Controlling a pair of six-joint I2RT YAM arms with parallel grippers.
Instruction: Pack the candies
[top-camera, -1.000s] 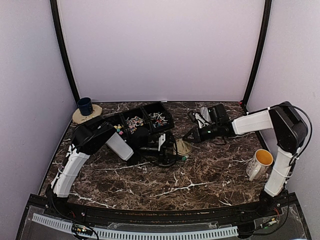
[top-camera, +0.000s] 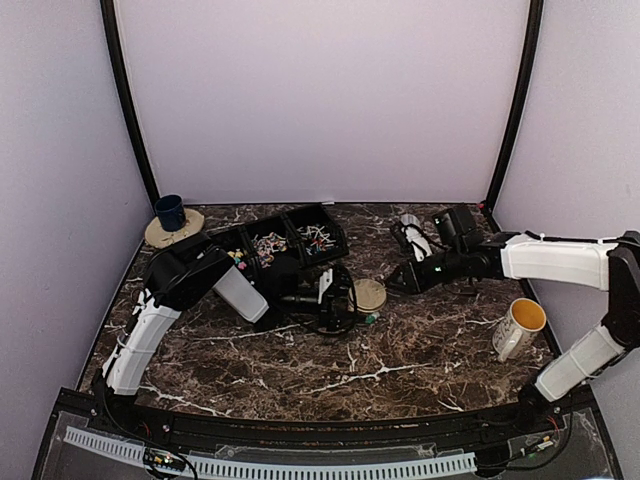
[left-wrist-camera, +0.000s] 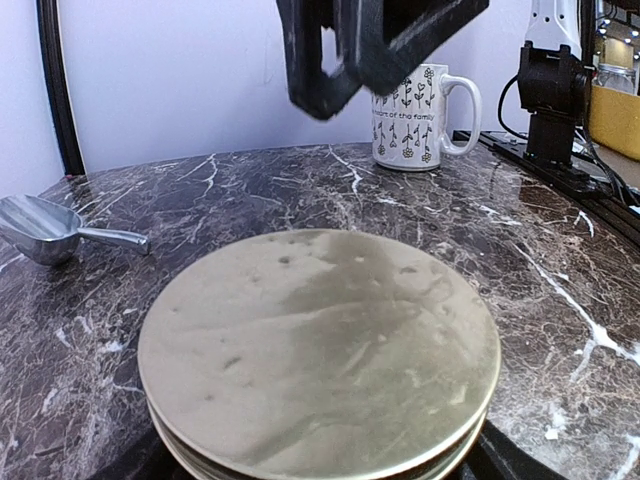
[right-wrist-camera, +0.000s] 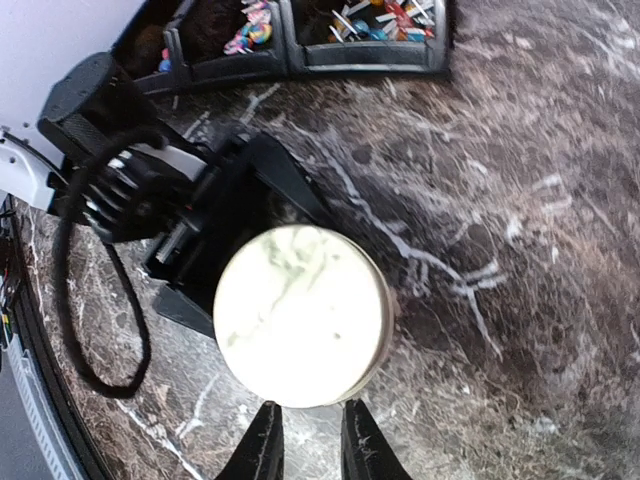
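Observation:
My left gripper (top-camera: 340, 300) is low at the table's middle, around a round pale-lidded container (top-camera: 368, 295), whose lid (left-wrist-camera: 318, 345) fills the lower left wrist view; whether it touches is hidden. My right gripper hangs just right of the container in the top view, above and apart from the lid; its fingertips are close together, and I cannot see anything between them. A black compartment tray (right-wrist-camera: 365, 60) holds colourful candies and thin sticks.
A white floral mug (left-wrist-camera: 405, 120) stands at the right, and a metal scoop (left-wrist-camera: 45, 230) lies behind my right arm. A dark mug (top-camera: 170, 213) sits on a round mat (top-camera: 160, 236) at the back left. The front table is clear.
My right arm has drawn back to the right, away from over the lid. The left arm and container look unmoved.

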